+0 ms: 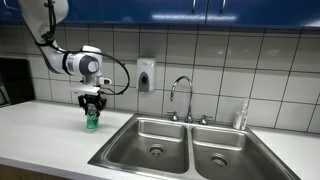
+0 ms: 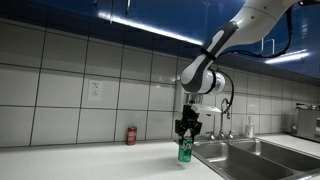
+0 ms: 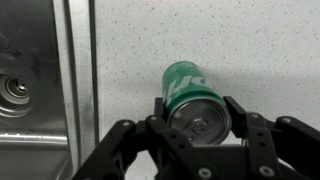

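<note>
A green can (image 1: 92, 120) stands upright left of the sink, below my gripper (image 1: 92, 104). In exterior view 2 the same can (image 2: 185, 151) hangs or stands near the counter's edge by the sink; whether its base touches the counter is hard to tell. From the wrist, the can's silver end (image 3: 200, 122) faces the camera, with its green side (image 3: 183, 78) beyond it. My gripper is shut on the can, a dark finger on each side of its top end.
A double steel sink (image 1: 185, 150) with a faucet (image 1: 182, 95) lies right of the can. A red can (image 2: 131, 135) stands near the back wall, and a bottle (image 1: 241, 116) behind the sink. The counter (image 1: 40, 135) at left is mostly bare.
</note>
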